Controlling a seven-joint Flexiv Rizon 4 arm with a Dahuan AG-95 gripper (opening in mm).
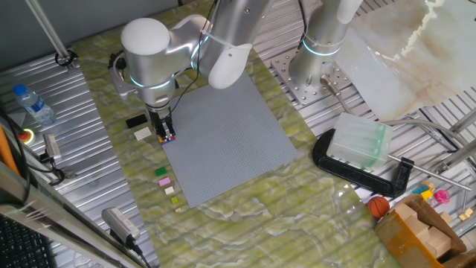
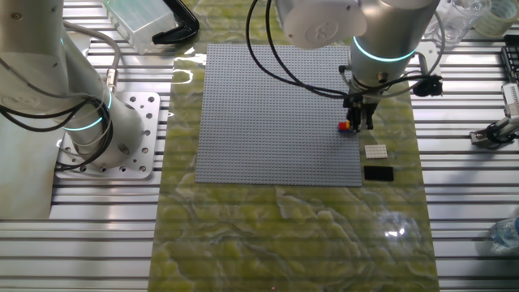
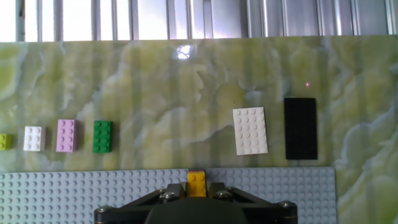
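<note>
A yellow-orange brick (image 3: 196,183) shows at the far edge of the grey studded baseplate (image 3: 124,180) in the wrist view. My gripper is low over that edge, its two fingers close against the brick's sides, shut on it. In exterior view 2 a red brick (image 2: 343,126) shows beside the gripper, at the plate's right edge. Exterior view 1 shows small red, yellow and blue pieces (image 1: 168,139) at the fingertips. Whether the yellow brick is seated on other bricks or on the plate is hidden by the fingers.
Off the plate lie a white flat plate (image 3: 250,131), a black flat plate (image 3: 300,129), and green (image 3: 102,136), pink (image 3: 66,135), white (image 3: 33,139) and lime (image 3: 5,142) bricks. A black clamp (image 1: 357,175) and a cardboard box (image 1: 416,234) stand farther off. Most of the baseplate is bare.
</note>
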